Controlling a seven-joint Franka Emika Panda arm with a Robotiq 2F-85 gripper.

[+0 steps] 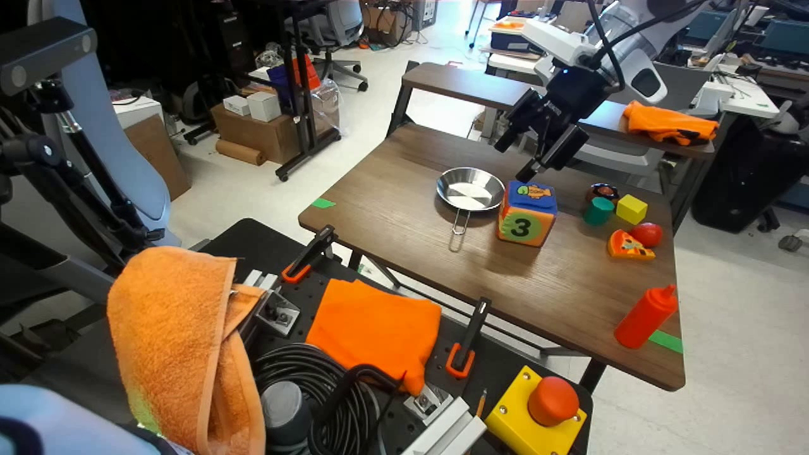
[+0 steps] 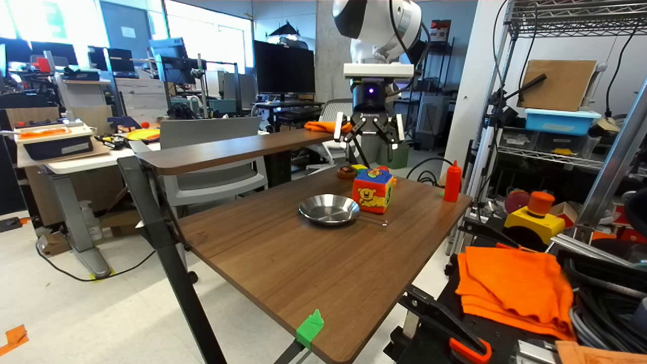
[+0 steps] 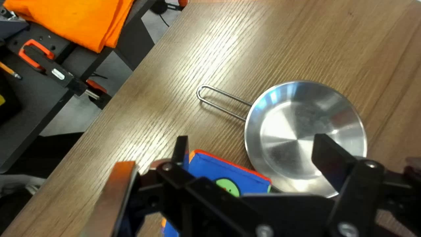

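Note:
Spread wide with nothing between its fingers, my gripper hangs in the air above the table, behind the number cube and to its upper side. The soft cube, blue on top with a green "3" face, stands on the table. Beside it rests a shiny metal pan, its wire handle toward the table's front edge. From the wrist, the pan lies partly behind one finger, while the cube is largely hidden by the gripper's linkage. In exterior view 2 the open gripper is over the far side of the cube.
A teal cup, yellow block, red ball and pizza slice cluster on the right. A red bottle stands by the near right corner. The table's left part is clear. A raised shelf runs behind.

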